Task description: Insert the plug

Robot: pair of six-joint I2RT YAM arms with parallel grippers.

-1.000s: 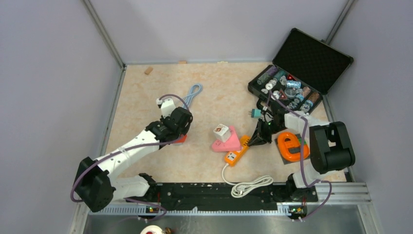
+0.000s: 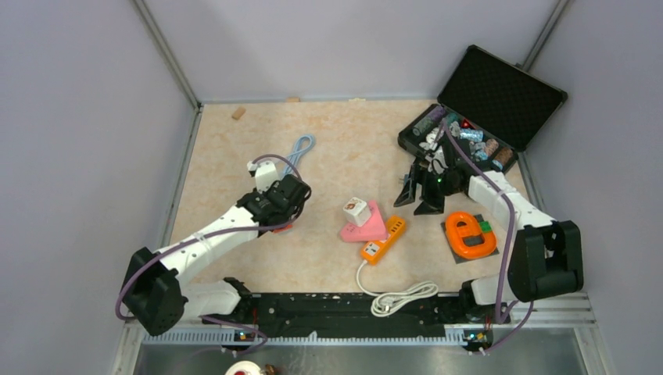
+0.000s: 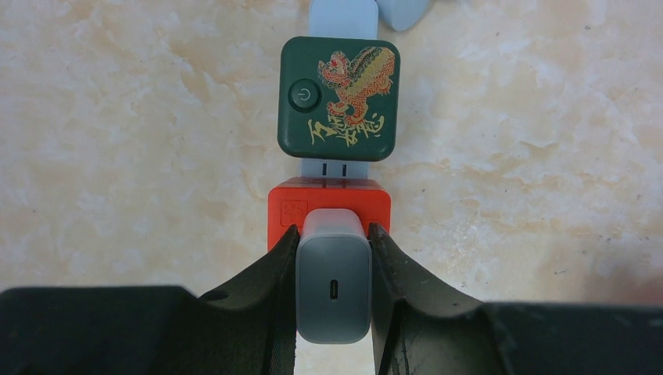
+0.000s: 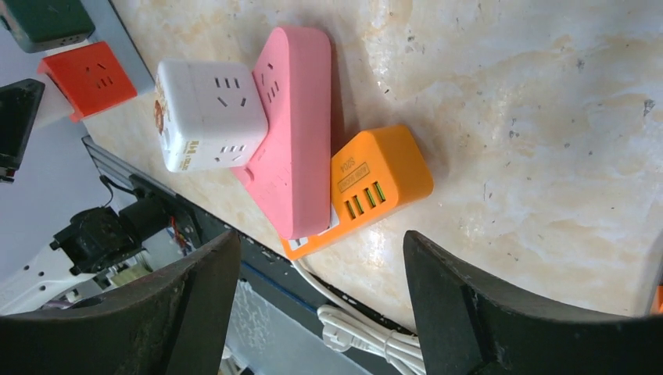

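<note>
My left gripper is closed around a grey-white plug over a red socket block, which adjoins a dark green dragon-printed block. In the right wrist view my right gripper stands open above an orange power strip, nothing between its fingers. A pink triangular block lies on the strip's side, with a white cube on it.
An open black case of small items is at the back right. An orange looped object sits on the right. A white cable coil lies at the front edge.
My right gripper has risen away from the orange strip and opened wider. My left arm shifted slightly, staying at the red block.
</note>
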